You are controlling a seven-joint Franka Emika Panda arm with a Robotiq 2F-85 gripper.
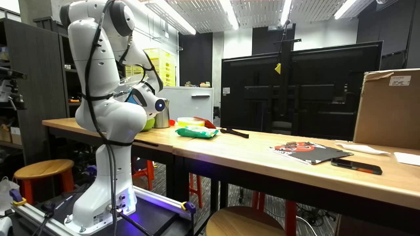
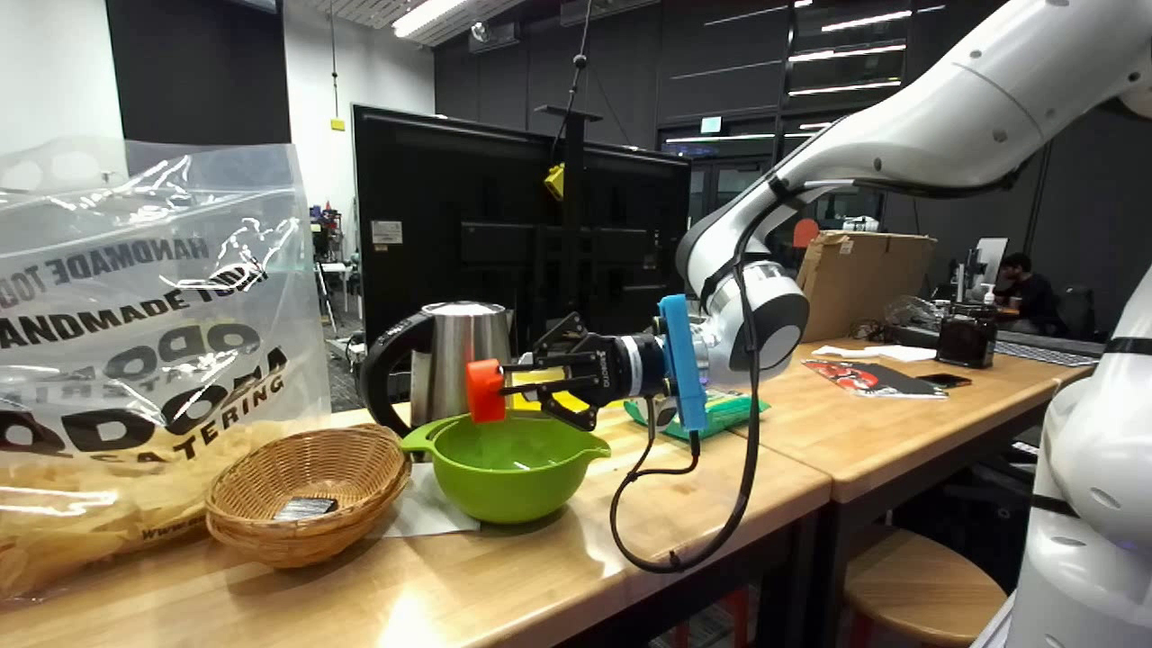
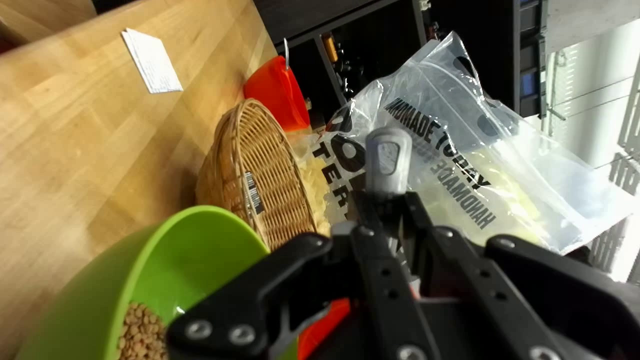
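In exterior view 2 my gripper (image 2: 516, 383) is shut on a red utensil (image 2: 486, 390), held above the left side of the green bowl (image 2: 513, 475). The wrist view shows the utensil's grey handle end (image 3: 388, 161) sticking out past the closed fingers, and part of its red body (image 3: 327, 324) low behind them. Brown lentil-like pieces (image 3: 141, 336) lie in the green bowl (image 3: 192, 258). Whether the red part holds anything is hidden. From exterior view 1 the gripper cannot be seen behind the arm.
A wicker basket (image 2: 308, 486) stands beside the bowl, with a large clear plastic bag (image 2: 140, 324) beyond. The metal kettle (image 2: 459, 362) is close behind the bowl. A green packet (image 2: 734, 415) lies towards the arm. In front of the basket a white card lies on the table (image 2: 432, 605).
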